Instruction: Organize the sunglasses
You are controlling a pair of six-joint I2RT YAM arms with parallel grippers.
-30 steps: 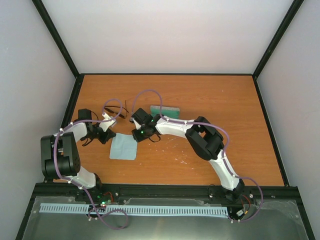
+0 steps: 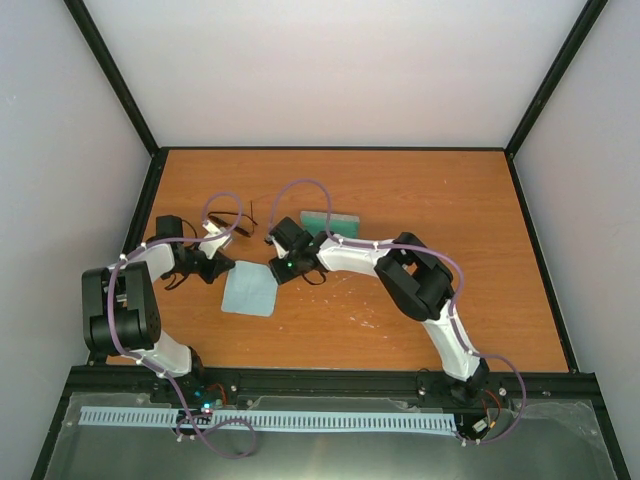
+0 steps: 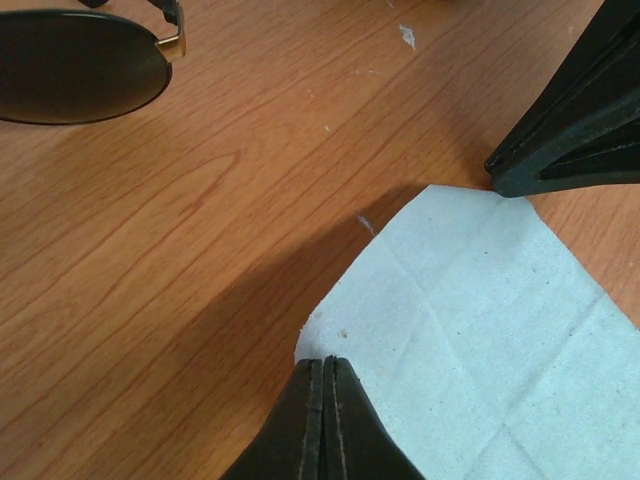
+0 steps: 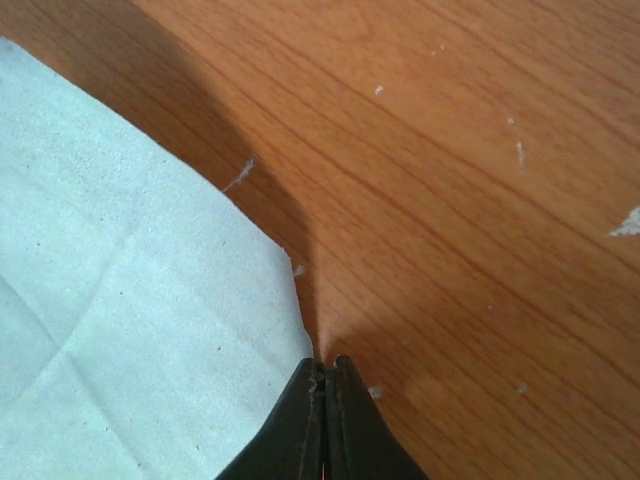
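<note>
A light blue cloth [image 2: 249, 291] lies on the wooden table, its back edge raised off it between the grippers. My left gripper is shut at one corner of it; whether any fabric is between the tips I cannot tell. At the opposite side my right gripper is shut, its tips at the cloth's edge; it also appears at the upper right of the left wrist view. Dark sunglasses [image 2: 230, 221] lie behind the cloth, one lens [image 3: 75, 65] showing in the left wrist view.
A green case [image 2: 329, 223] sits behind the right gripper, partly hidden by that arm. The back and right of the table [image 2: 460, 210] are otherwise clear.
The cloth has shifted slightly to the right, with both grippers moving a little to the right along with it.
</note>
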